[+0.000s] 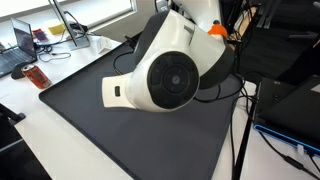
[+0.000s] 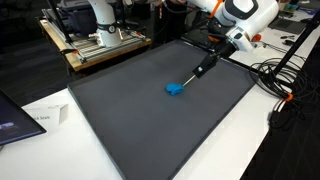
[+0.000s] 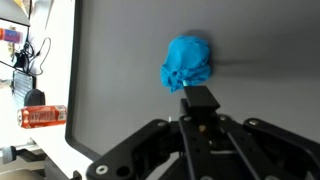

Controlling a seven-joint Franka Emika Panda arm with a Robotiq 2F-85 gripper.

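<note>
A crumpled bright blue thing, soft-looking like cloth or plastic, is at the dark table's upper middle in exterior view 2. Up and to its right, my gripper is shut on a thin pale stick that slants down toward the blue thing. Whether the two are joined is not clear. The wrist view has the blue thing just beyond the dark fingertips, with only a small pale bit of the stick showing. Exterior view 1 hides gripper and blue thing behind the white arm.
Most of the dark tabletop is bare. An orange-red can stands beyond its far left edge, near a laptop. Black cables lie along the right side in exterior view 2.
</note>
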